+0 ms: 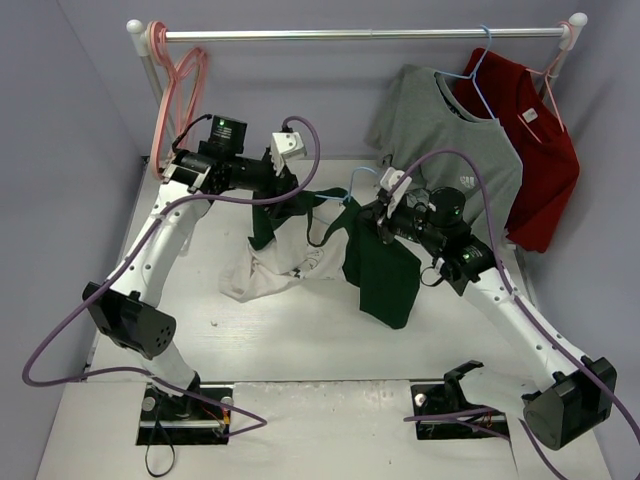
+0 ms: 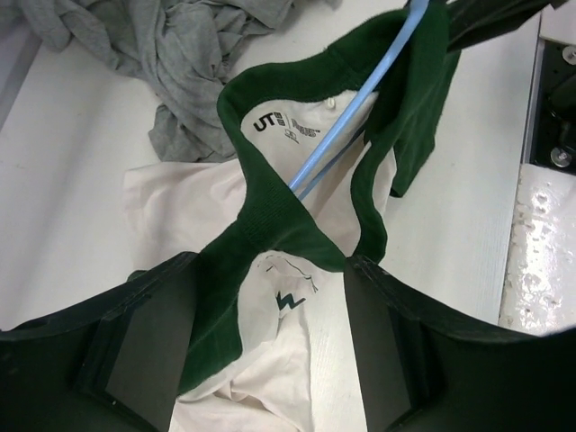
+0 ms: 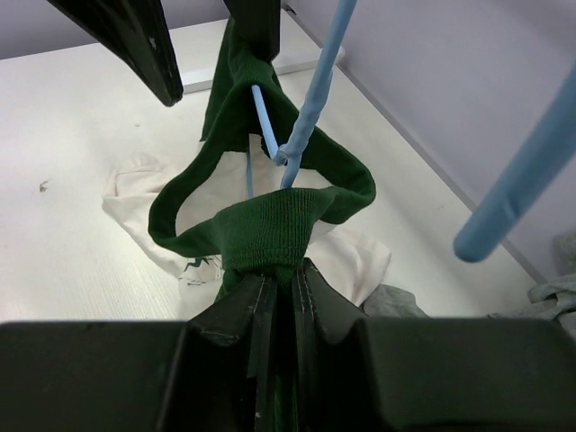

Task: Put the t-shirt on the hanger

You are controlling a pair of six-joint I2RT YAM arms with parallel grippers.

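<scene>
The t-shirt has a cream body (image 1: 292, 262) and green sleeves and collar (image 1: 388, 275). A blue hanger (image 3: 310, 112) runs through its neck opening, one arm passing under the far green shoulder and the other end hidden under the near one. In the top view its hook (image 1: 364, 171) stands up between the arms. My right gripper is shut on green cloth at the near shoulder; whether hanger lies inside that fold cannot be told. At the other shoulder my left gripper stands open, the green cloth showing between and beyond its fingers.
A grey shirt (image 1: 440, 135) and a red shirt (image 1: 545, 170) hang at the right of the rail (image 1: 370, 35). Several pink hangers (image 1: 172, 100) hang at its left. The white table (image 1: 290, 350) is clear in front of the t-shirt.
</scene>
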